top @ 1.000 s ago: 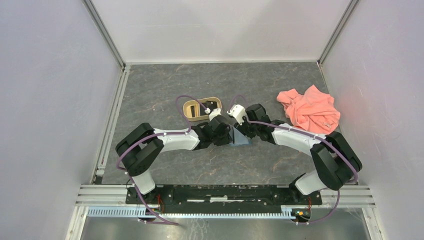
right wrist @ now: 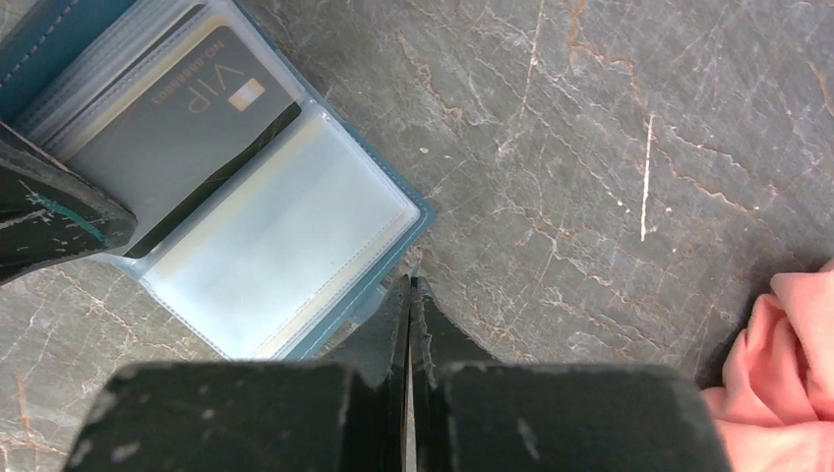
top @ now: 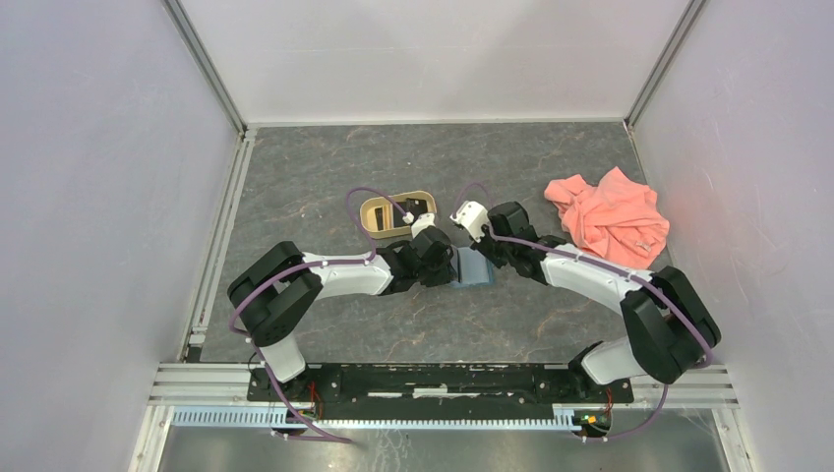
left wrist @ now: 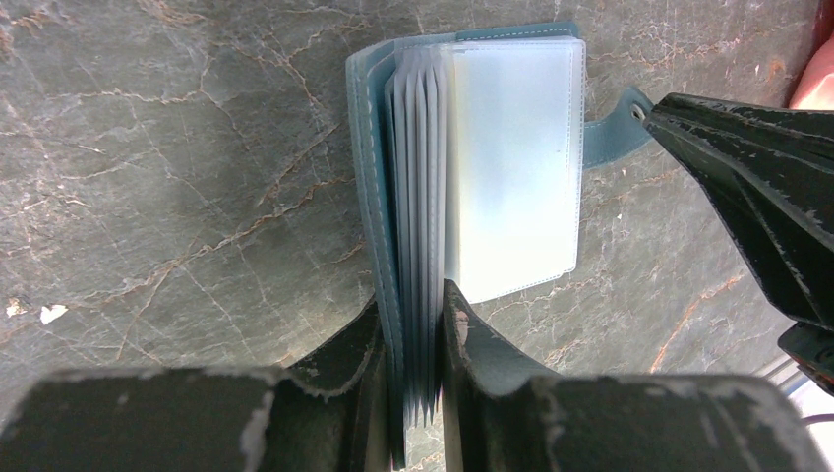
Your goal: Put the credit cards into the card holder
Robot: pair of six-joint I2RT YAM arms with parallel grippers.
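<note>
The blue card holder [top: 474, 267] lies open on the table, its clear sleeves [left wrist: 511, 162] spread rightward. My left gripper is shut on its spine and sleeve stack. In the right wrist view a grey VIP card [right wrist: 187, 128] sits in one sleeve, above a clear, pale sleeve [right wrist: 280, 236]. My right gripper is shut, with the tip of the holder's strap between its fingers. In the top view a tan tray [top: 369, 224] with dark cards stands behind the left gripper.
A pink cloth [top: 610, 216] lies crumpled at the right of the table. Walls close in the back and both sides. The table's left and back parts are otherwise clear.
My right arm has shifted slightly up and to the right, uncovering more of the holder's page. The left arm has stayed in place.
</note>
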